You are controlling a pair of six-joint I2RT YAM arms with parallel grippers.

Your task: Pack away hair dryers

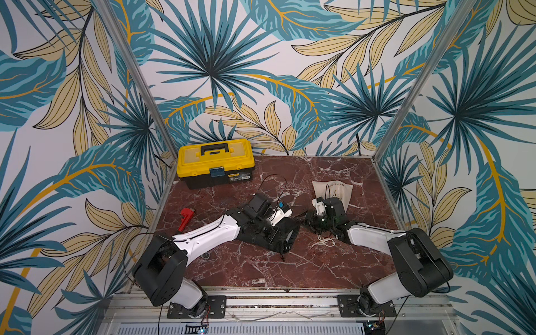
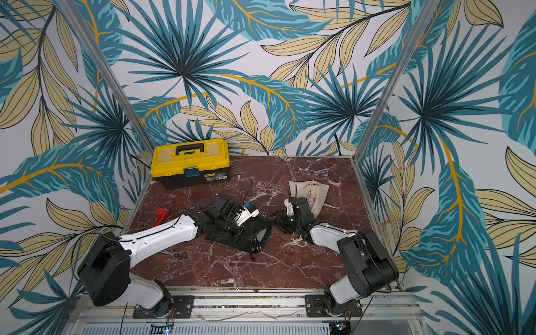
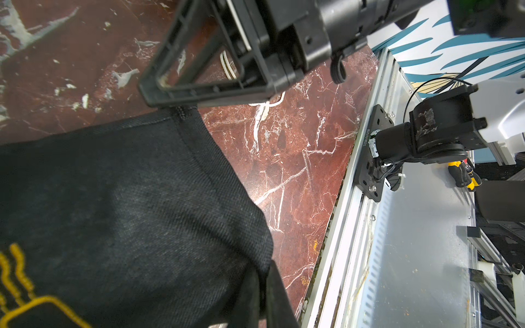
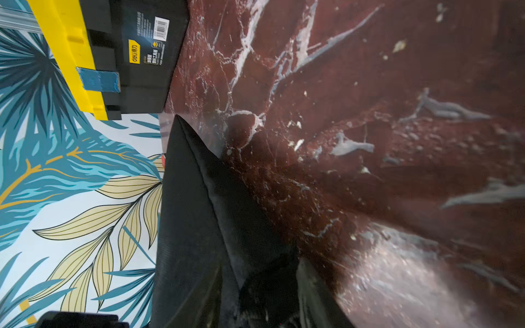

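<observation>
A black cloth bag with a yellow print lies across the left middle of the table, partly hidden by my left arm. In the left wrist view, my left gripper is shut on the bag's edge near a corner. My right gripper stands open, with dark cloth of the raised black bag reaching between its fingers. At the table's left lies a red tool. A beige pouch with printed lettering lies behind my right gripper, partly covered by it.
A yellow and black toolbox stands at the back left. A white cord lies below the right gripper, and a metal spanner with a ring end near the front left. The front and right of the table are mostly clear.
</observation>
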